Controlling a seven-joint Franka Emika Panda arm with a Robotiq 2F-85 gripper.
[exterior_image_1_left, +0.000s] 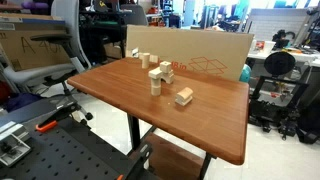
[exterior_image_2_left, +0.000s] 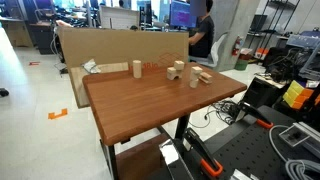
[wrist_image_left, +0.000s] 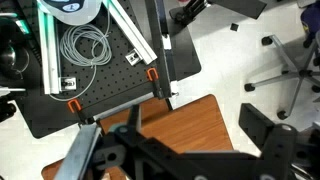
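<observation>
Several small pale wooden blocks stand and lie on the brown table (exterior_image_1_left: 220, 120). In exterior view 1, an upright block (exterior_image_1_left: 155, 84) is near the table's front edge, and a low block (exterior_image_1_left: 184, 96) lies to its right. A small cluster (exterior_image_1_left: 165, 70) sits behind them. From the other side, exterior view 2 shows a separate upright block (exterior_image_2_left: 137, 69) near the cardboard. My gripper appears only in the wrist view, its dark fingers wide apart at the bottom. No block shows between them; the floor and a dark perforated workbench are below.
A long cardboard panel (exterior_image_1_left: 190, 50) borders the table's back. The dark bench (wrist_image_left: 120, 75) carries a coiled cable (wrist_image_left: 86, 45), metal rails and orange-handled clamps. An office chair (wrist_image_left: 300, 60) stands on the pale floor. Much of the tabletop is clear.
</observation>
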